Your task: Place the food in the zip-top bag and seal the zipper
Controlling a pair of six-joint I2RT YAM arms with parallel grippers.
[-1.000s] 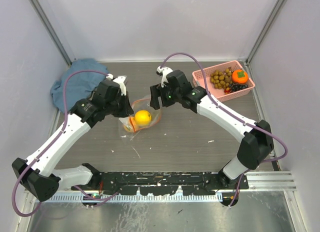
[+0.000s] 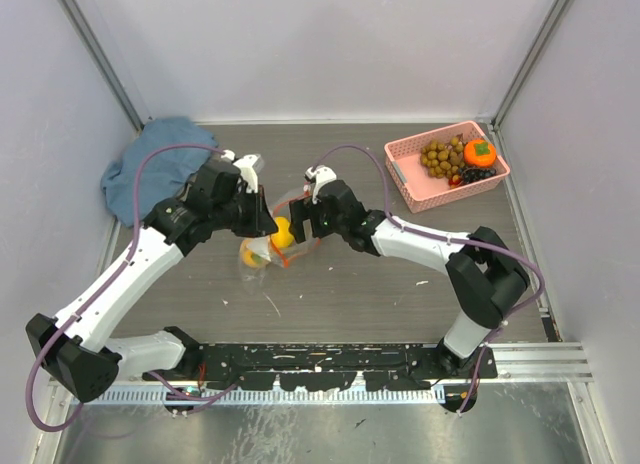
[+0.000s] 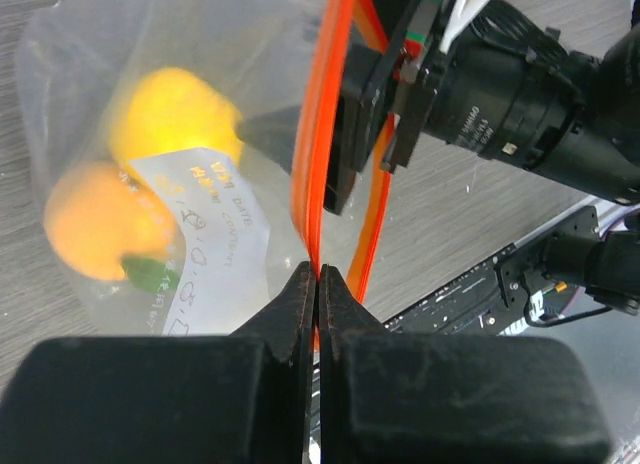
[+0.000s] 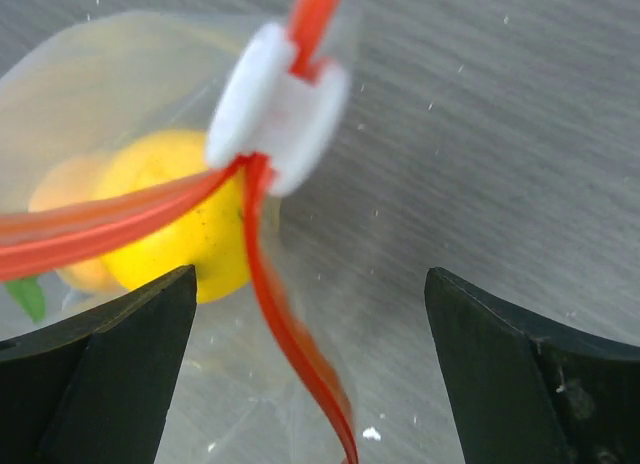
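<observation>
The clear zip top bag (image 2: 252,274) lies mid-table with an orange zipper rim (image 3: 322,114) and a white label (image 3: 215,234). Inside it are a yellow food (image 2: 282,234) and an orange one with a green leaf (image 3: 110,219). My left gripper is shut with the orange rim pinched at its fingertips. On the bag's right side, my right gripper (image 2: 308,220) stands open. Seen from the right wrist, the white zipper slider (image 4: 280,104) and part of the rim lie ahead of and between its spread fingers, not gripped.
A pink basket (image 2: 420,189) at the back right holds grapes (image 2: 440,156) and an orange persimmon (image 2: 480,152). Blue cloth (image 2: 150,174) lies at the back left. Bare table spreads to the right of the bag.
My right gripper has moved down and slightly left, closer to the bag mouth. My left gripper has shifted slightly right, and the rim between the grippers looks narrower.
</observation>
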